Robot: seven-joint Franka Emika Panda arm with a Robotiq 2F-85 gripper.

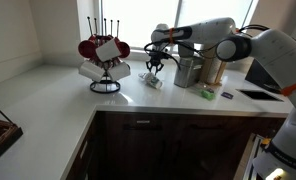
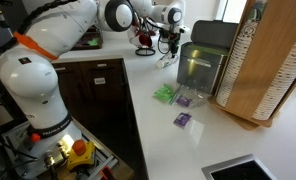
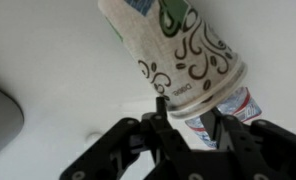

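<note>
A pale paper cup [image 3: 178, 45] with a dark swirl print lies on its side in the wrist view, its rim by my fingers. Past that rim, part of a second patterned item [image 3: 233, 112] in blue, white and red shows, partly hidden by my gripper. The two fingertips stand apart, with the cup's rim edge near the gap; whether they touch it, I cannot tell. From outside, my gripper [image 1: 156, 67] is low over the far counter, just behind the white cup [image 1: 154, 82]. In exterior view 2 the gripper [image 2: 173, 47] hangs near the grey bin.
A rack with red mugs [image 1: 105, 55] stands to the left. Right of the gripper are a grey metal bin [image 1: 187, 72] and a green item [image 1: 208, 94]. A purple item [image 2: 182, 118] lies farther along the counter. The left counter stretch has a wooden tray holding a green item at its edge.
</note>
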